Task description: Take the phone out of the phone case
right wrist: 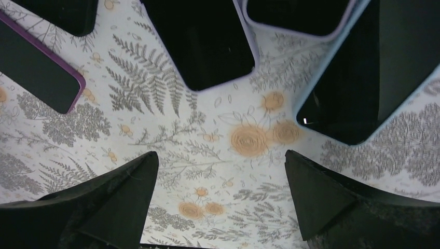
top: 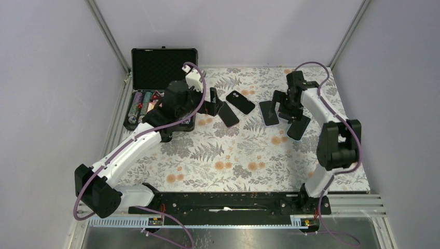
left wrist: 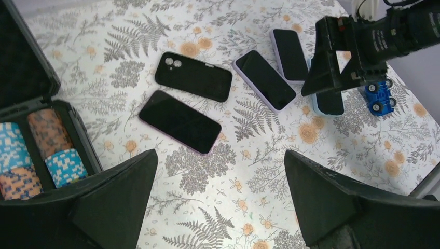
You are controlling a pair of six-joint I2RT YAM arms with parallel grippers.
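In the top view, a dark phone in a purple-edged case (top: 228, 115) lies face up beside a black case or phone with camera openings (top: 240, 102). A lavender-cased phone (top: 268, 114) rests further right. Close to it is another phone with a pale edge (left wrist: 289, 55), partly covered in the top view. A blue-cased phone (top: 298, 128) is rightmost. My left gripper (top: 215, 100) stands open above the table by the purple-edged phone, nothing between its fingers. Near the lavender-cased phone hovers my right gripper (top: 277, 104), open and empty.
An open black briefcase (top: 165, 70) with poker chips stands at the back left, partly behind the left arm. A blue toy car (left wrist: 380, 97) sits at the right of the table. The patterned tabletop's front middle (top: 233, 166) is clear.
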